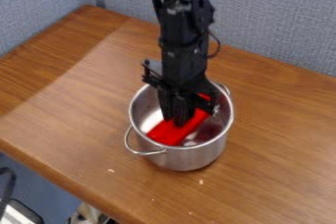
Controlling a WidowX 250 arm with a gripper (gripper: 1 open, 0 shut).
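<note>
A steel pot [194, 152] with two wire side handles stands on the wooden table [73, 90]. Inside it lies a red object [171, 132], partly covered by the black gripper [183, 112], which reaches down into the pot from above. The fingertips are at or against the red object; whether they are shut on it is hidden by the dark body of the gripper.
The table is clear to the left and right of the pot. A grey fabric partition [282, 22] stands along the back. A dark cable or part [6, 189] shows at the lower left, beyond the table's edge.
</note>
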